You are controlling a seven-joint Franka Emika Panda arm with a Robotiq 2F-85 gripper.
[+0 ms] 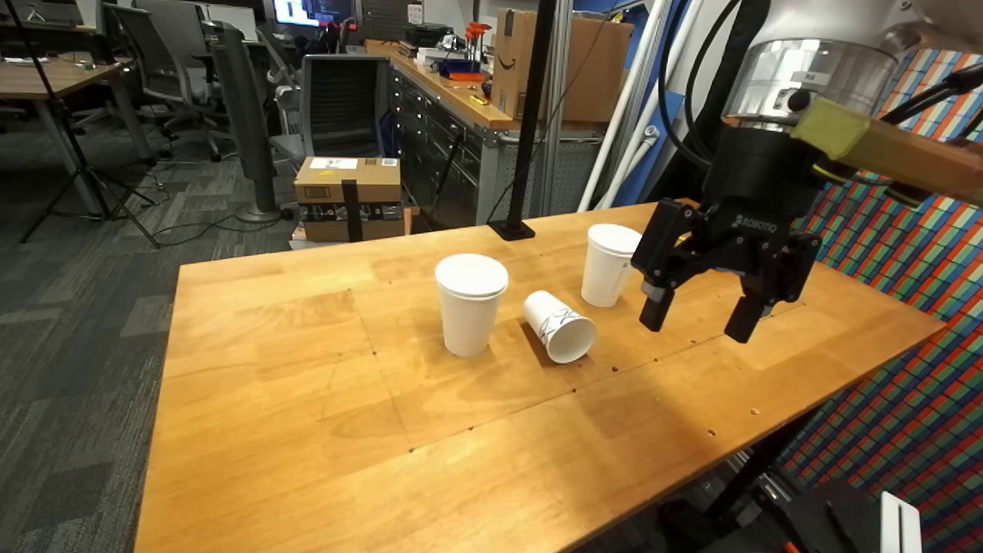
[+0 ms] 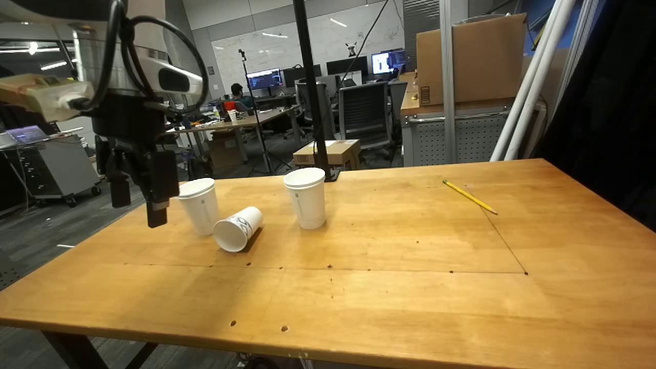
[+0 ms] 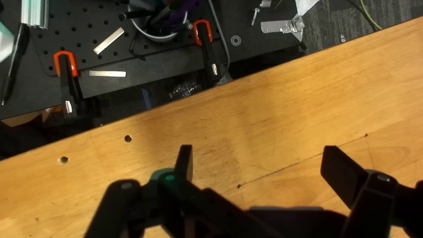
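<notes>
Two white lidded cups stand upright on the wooden table: one cup (image 1: 468, 309) and another cup (image 1: 608, 267). Between them a smaller patterned white cup (image 1: 558, 327) lies on its side, its mouth facing the table's front. The same lying cup (image 2: 237, 230) shows between the two upright ones in the second exterior view. My gripper (image 1: 696, 322) hangs above the table, right of the cups in the first exterior view. Its fingers are spread wide apart. In the wrist view the gripper has only bare tabletop below its fingers, and no cup is visible there.
A yellow pencil (image 2: 470, 197) lies on the table. At the back edge rises a black post (image 1: 525, 120). Beyond the table edge, a black bench (image 3: 158, 65) holds clamps and tools. Much of the tabletop (image 1: 304, 415) is clear.
</notes>
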